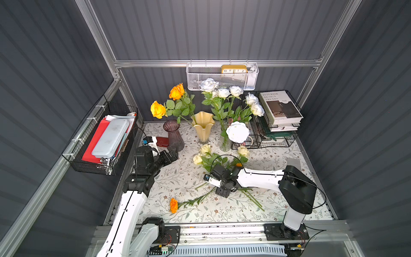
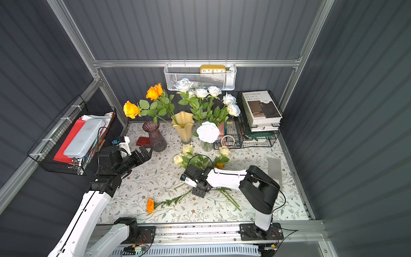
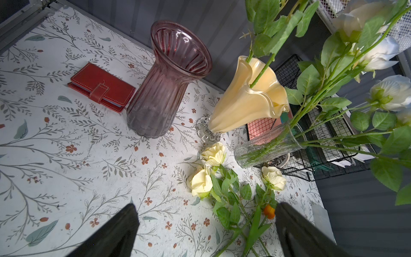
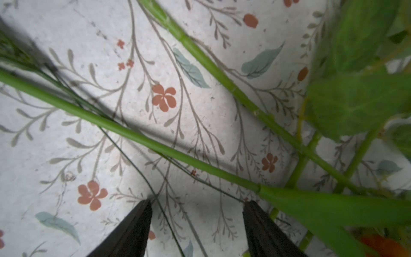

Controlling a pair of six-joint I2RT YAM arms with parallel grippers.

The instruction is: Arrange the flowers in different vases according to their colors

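Observation:
Low over the lying stems, my right gripper is part open; a green stem [image 4: 179,156] crosses the view just beyond its fingertips. Pale yellow roses [image 1: 205,149] lie at mid-table, a small orange bloom [image 3: 268,211] among their leaves. Nearer the front edge lies an orange flower [image 1: 173,205]. My left gripper stands open and empty, at the left near the purple vase [image 1: 173,135], which holds nothing. Orange roses [image 1: 176,91] stand in the cream vase [image 1: 203,124]. White roses [image 1: 209,84] fill the clear glass vase [image 3: 267,145].
A red wallet [image 3: 102,87] lies beside the purple vase. Black wire baskets line the left wall and back right, the latter with books [image 1: 280,107]. A white mesh basket [image 1: 205,79] hangs at the back. The left front table is mostly clear.

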